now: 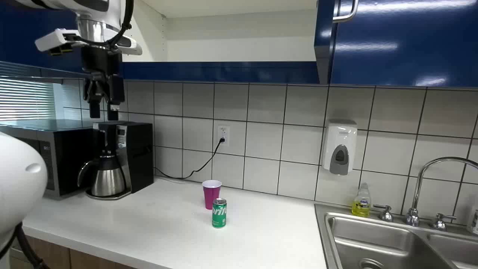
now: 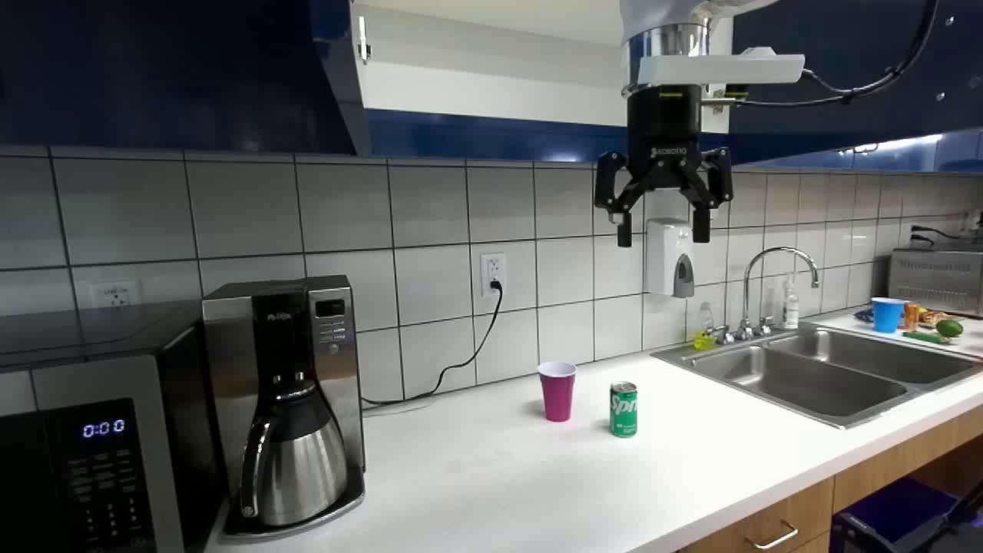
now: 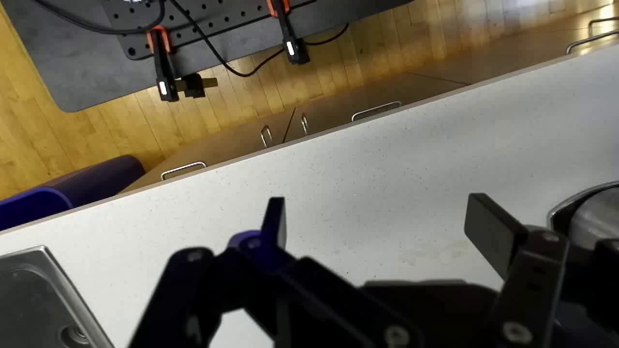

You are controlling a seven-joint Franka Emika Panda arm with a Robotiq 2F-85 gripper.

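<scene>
High above the counter hangs my gripper (image 2: 663, 230), pointing down with its fingers (image 3: 490, 232) spread wide and nothing between them. Below it, on the white counter (image 1: 148, 224), a green Sprite can (image 2: 623, 409) stands upright. Close to the can is an upright magenta cup (image 2: 557, 392) with a white inside, nearer the tiled wall. The exterior views show both, well apart from the gripper. Neither the can nor the cup can be made out in the wrist view.
A coffee maker (image 1: 139, 152) with a steel carafe (image 1: 107, 181) stands beside a microwave (image 2: 101, 442). The sink (image 1: 372, 233) lies at the other side, near a soap dispenser (image 1: 340, 147) on the wall. A black cord (image 2: 479, 346) runs behind the cup. The counter's front is clear.
</scene>
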